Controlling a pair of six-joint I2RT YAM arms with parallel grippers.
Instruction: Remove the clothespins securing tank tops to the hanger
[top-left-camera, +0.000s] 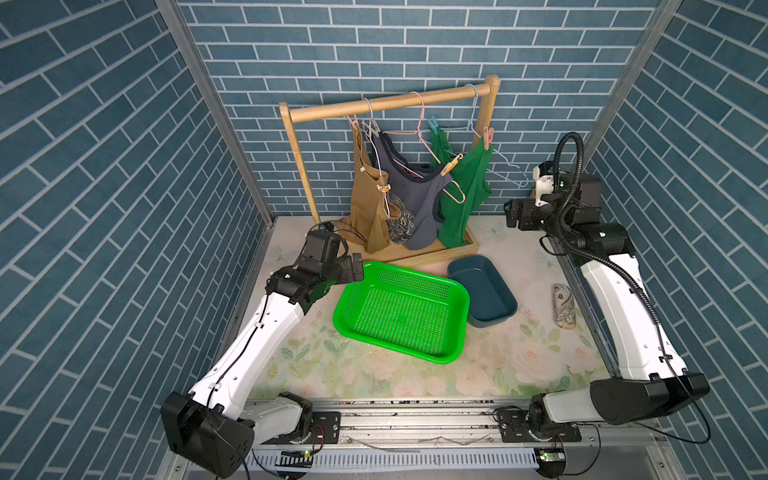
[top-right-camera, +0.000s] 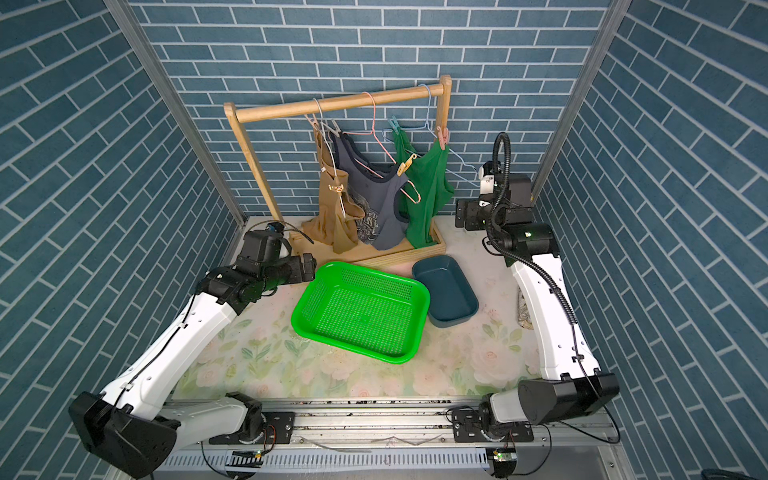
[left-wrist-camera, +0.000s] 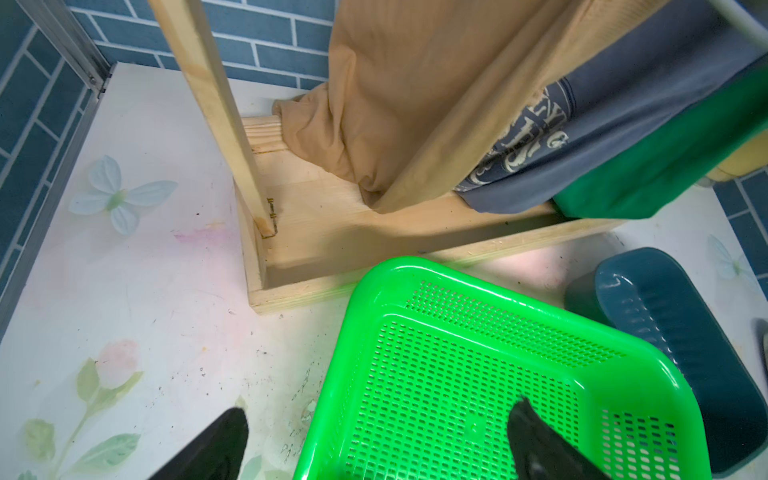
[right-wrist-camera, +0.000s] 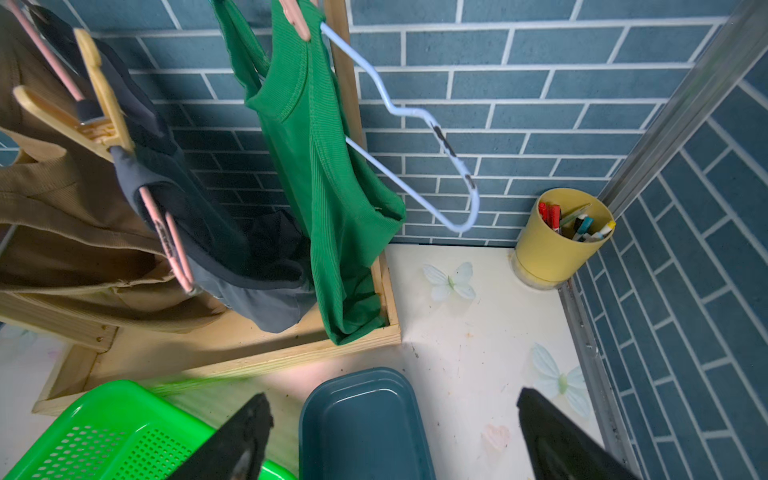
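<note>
Brown (top-left-camera: 365, 196), dark blue (top-left-camera: 416, 188) and green (top-left-camera: 465, 188) tank tops hang from hangers on a wooden rack (top-left-camera: 392, 102). A yellow clothespin (right-wrist-camera: 100, 112) grips the blue top's strap at a pink hanger (right-wrist-camera: 164, 232). Pink (top-left-camera: 488, 137) and teal (top-left-camera: 433, 123) clothespins hold the green top on a pale blue hanger (right-wrist-camera: 456, 172). A small tan clothespin (top-left-camera: 384, 189) sits on the brown top. My left gripper is open and empty, at the green basket's back-left corner. Open and empty too, my right gripper stands right of the rack, apart from the clothes.
An empty green basket (left-wrist-camera: 472, 280) lies in front of the rack, with an empty dark blue bin (top-left-camera: 506, 300) against its right side. A yellow cup of pens (right-wrist-camera: 552, 252) stands in the back right corner. A patterned item (top-left-camera: 564, 305) lies at the right.
</note>
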